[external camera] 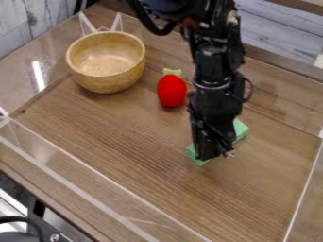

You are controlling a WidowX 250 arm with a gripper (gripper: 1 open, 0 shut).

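Note:
My gripper [211, 144] reaches down at the centre right over a light green flat object [237, 130], whose ends show on either side of the black fingers. The fingers hide its middle; whether they grip it or only rest over it is hard to see.
A red rounded object [173, 90] lies left of the arm, with a small light green piece [171, 72] behind it. A wooden bowl [105, 59] stands at the upper left. The wooden table [101, 161] is clear at the front and right.

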